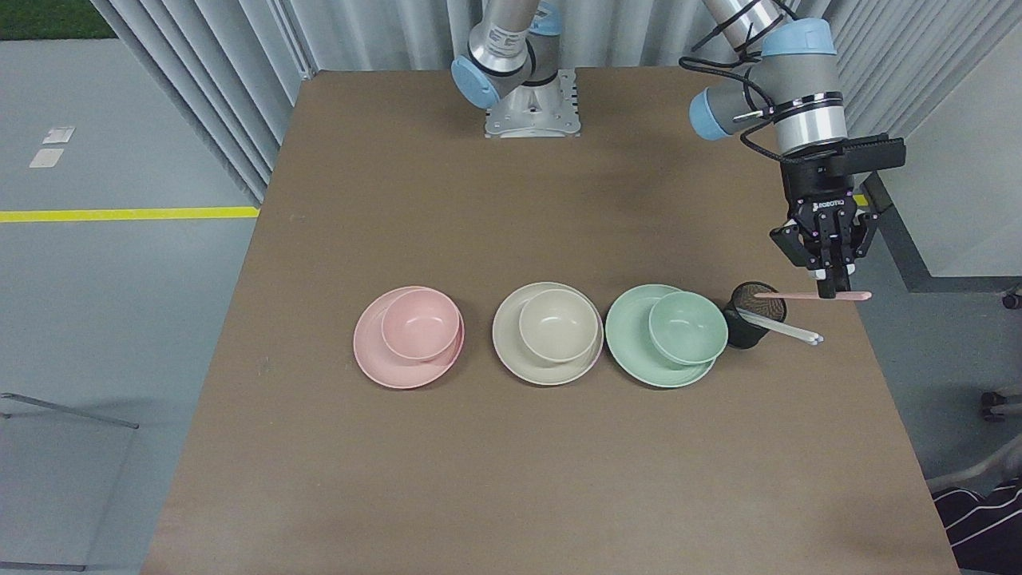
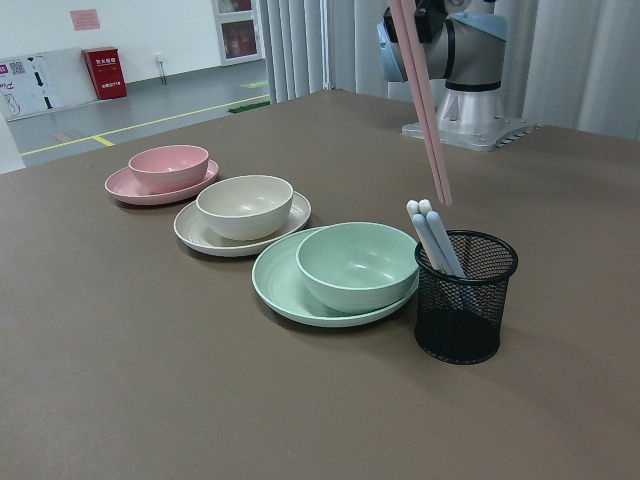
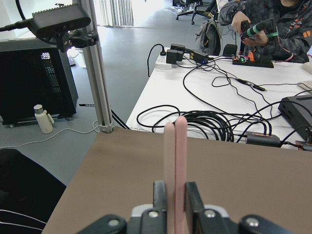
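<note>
My gripper (image 1: 831,278) is shut on a pair of pink chopsticks (image 3: 179,170), held up above the black mesh cup (image 2: 462,325) at the table's right. Pale blue and white chopsticks (image 2: 436,240) stand leaning in that cup. To the cup's left, in the front view, sit a green bowl (image 1: 687,329) on a green plate (image 1: 632,345), a cream bowl (image 1: 557,326) on a cream plate (image 1: 536,372) and a pink bowl (image 1: 421,324) on a pink plate (image 1: 383,367), in a row.
My own arm (image 1: 498,67) stands at the table's back. The table (image 1: 546,479) is clear in front of the dishes and between them and that arm. A white desk (image 3: 161,87) with cables and a person show in the wrist view.
</note>
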